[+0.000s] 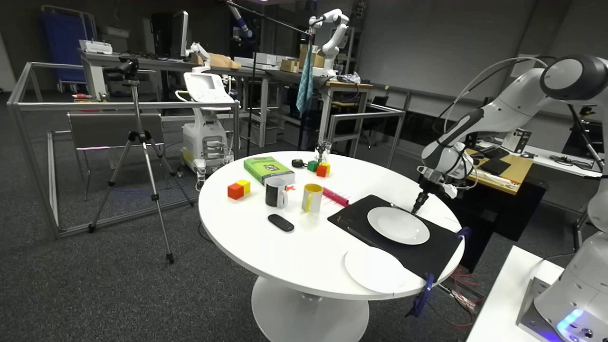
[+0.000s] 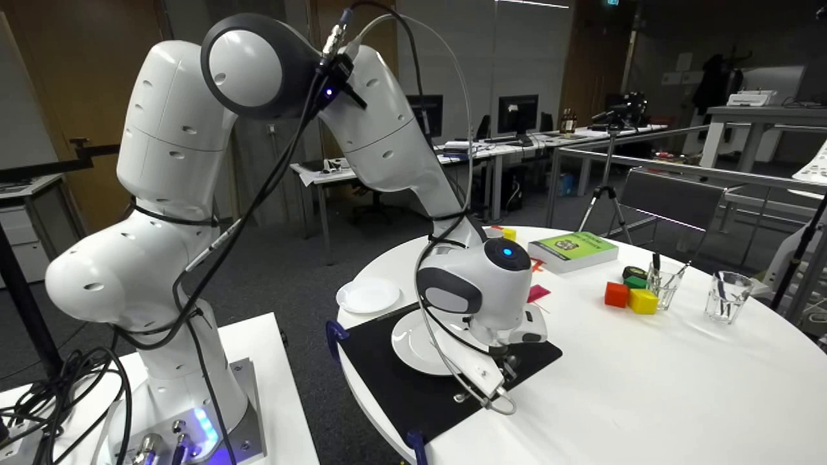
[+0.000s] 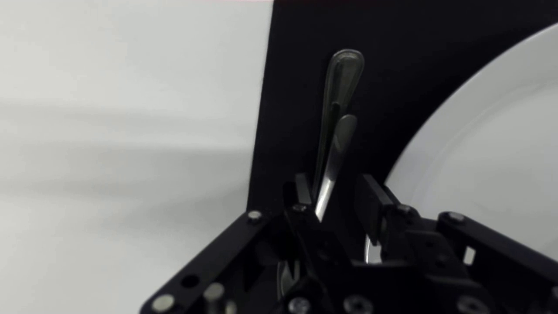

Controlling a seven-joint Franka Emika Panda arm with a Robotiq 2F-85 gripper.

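Observation:
Two slim pieces of metal cutlery lie close together on the black mat in the wrist view: one with a broad handle end, and a narrower piece to its right. My gripper is partly open above them, and their lower lengths run into the gap between its fingers. They sit nearer the left finger; I see no grip on them, and contact is unclear. A white plate rests on the black mat, just to the right of the gripper in the wrist view.
Blue clamps hold the mat at the table edge. A second white plate lies beside it. Farther off are a yellow-white mug, a black-white mug, a green book and colored blocks. Bare white table borders the mat's far side.

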